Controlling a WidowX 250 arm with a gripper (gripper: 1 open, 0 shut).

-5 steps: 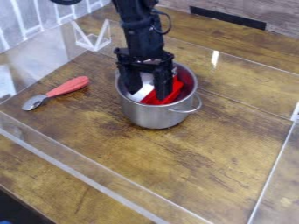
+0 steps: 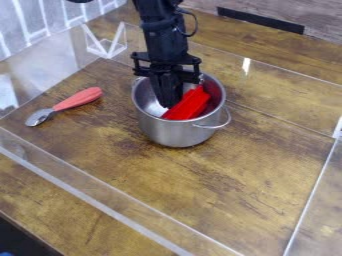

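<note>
The black gripper (image 2: 166, 80) hangs over the back left rim of a steel pot (image 2: 178, 130), its lower parts at or just inside the pot. It looks shut, and nothing clear shows between its fingers, though they are small and dark. A red object (image 2: 190, 105) lies inside the pot on the right, with only the pot's bare steel beside it.
A spoon (image 2: 78, 100) with a red handle lies on the wooden table (image 2: 247, 190) left of the pot. The table is clear to the right and in front. A pale rail or edge runs along the left.
The gripper has risen and moved back from deep inside the pot. More of the red object and the pot's interior now shows.
</note>
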